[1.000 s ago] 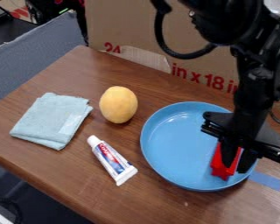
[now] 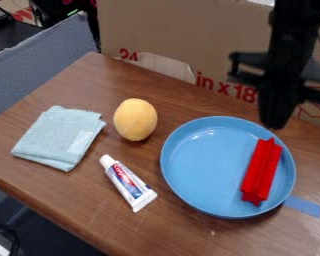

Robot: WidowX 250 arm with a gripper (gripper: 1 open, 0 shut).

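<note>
A red bar-shaped object (image 2: 263,170) lies lengthwise on the right side of a blue plate (image 2: 198,168). My black gripper (image 2: 275,112) hangs above the plate's far edge, clear of the red object. Its tip is dark and blurred, with nothing visible held; it looks shut.
A yellow potato-like object (image 2: 135,119) sits left of the plate, a toothpaste tube (image 2: 128,182) below it, and a folded light-blue cloth (image 2: 57,135) farther left. A cardboard box (image 2: 176,35) stands behind. Blue tape (image 2: 302,206) lies at the right. The table's far-left area is clear.
My gripper has risen up and back from the red object on the plate, which is now uncovered and lying on the plate.
</note>
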